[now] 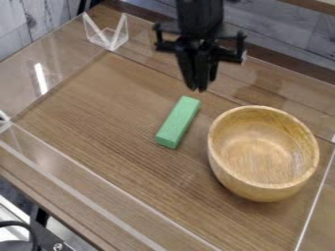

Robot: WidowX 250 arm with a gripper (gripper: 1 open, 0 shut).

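A green rectangular block (177,122) lies flat on the wooden floor of the workspace, left of a round tan wooden bowl (260,154), which is empty. The black gripper (198,71) hangs above and behind the block at the top centre, its fingers pointing down; whether they are open or shut is hard to make out.
The wooden surface (92,137) has free room to the left and in front of the block. A clear wire or plastic piece (108,32) stands at the back left. Dark cables show at the lower left corner.
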